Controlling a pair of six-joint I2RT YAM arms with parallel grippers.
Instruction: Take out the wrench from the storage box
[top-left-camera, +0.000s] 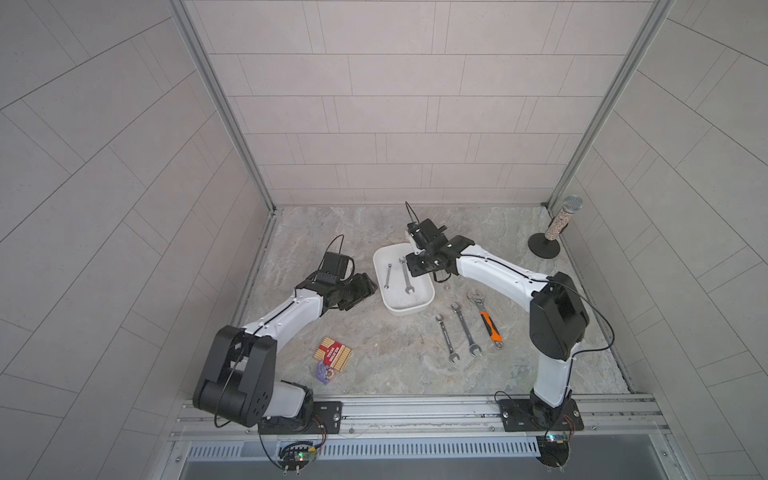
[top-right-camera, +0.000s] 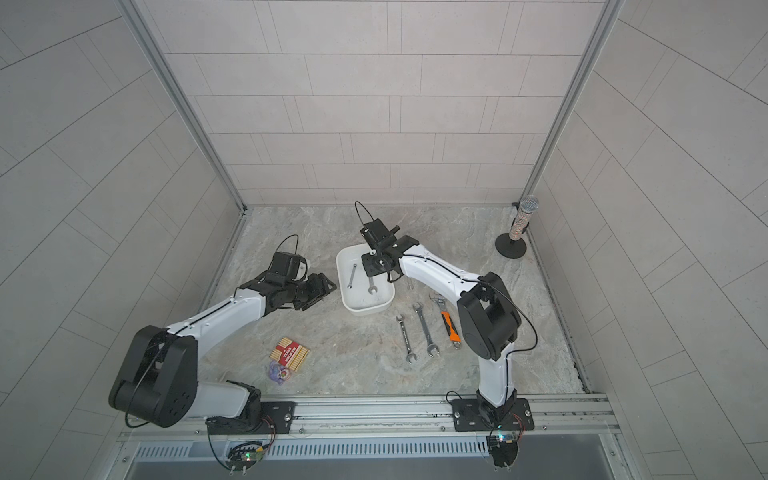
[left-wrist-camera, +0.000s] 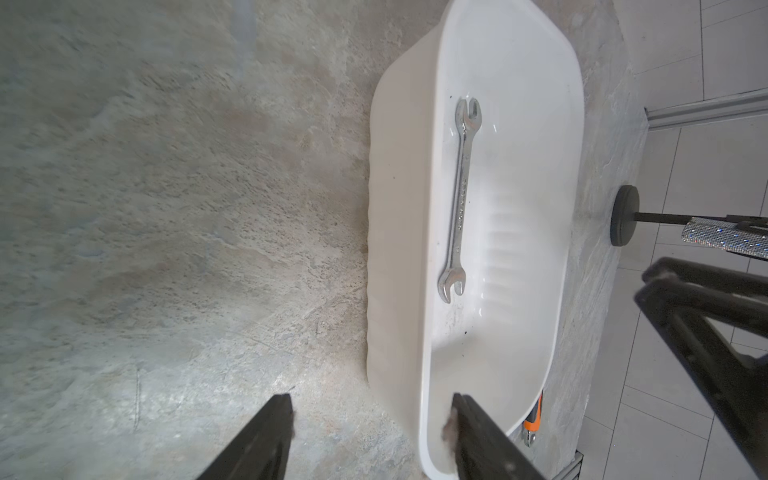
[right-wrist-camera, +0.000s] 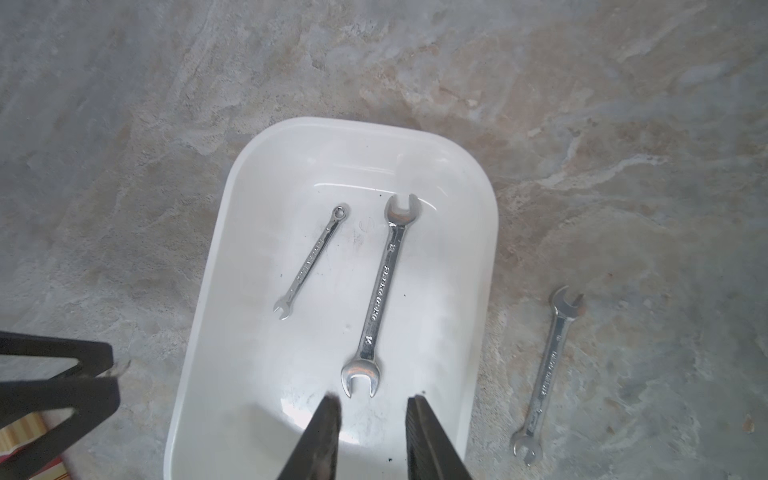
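The white storage box (right-wrist-camera: 216, 264) stands mid-table. Inside it lie a small wrench (right-wrist-camera: 308, 268) and, to its right in the right wrist view, a larger double-ended wrench (right-wrist-camera: 379, 296). My right gripper hovers over the box, its fingertips apart just short of the larger wrench's near end and nothing between them. In the top left view that arm covers part of the larger wrench. My left gripper is beside the box's left side, fingers parted and empty; one finger (left-wrist-camera: 472, 440) overlaps the box's rim in the left wrist view.
Right of the box, two wrenches (top-left-camera: 448, 340) (top-left-camera: 466, 329) and an orange-handled adjustable wrench (top-left-camera: 486, 320) lie on the table. A red and yellow packet (top-left-camera: 333, 353) lies near the front left. At the back right stands a microphone (top-left-camera: 552, 229). Open table surrounds the box's front.
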